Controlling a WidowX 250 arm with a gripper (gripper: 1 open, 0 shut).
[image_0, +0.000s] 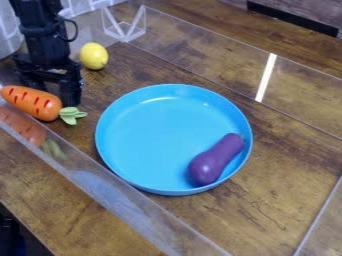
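My black gripper (48, 74) hangs at the upper left of the camera view, its lower part just above and behind an orange toy carrot (32, 102) with green leaves, which lies at the left. The gripper is open; its fingers are dark and hard to make out. A yellow lemon (94, 56) rests to the right of the gripper. A large blue plate (150, 130) fills the middle, with a purple eggplant (214, 160) lying on its right side.
Clear panels edge the wooden table (294, 130), one running diagonally across the lower left in front of the carrot. The table is bare right of the plate and behind it.
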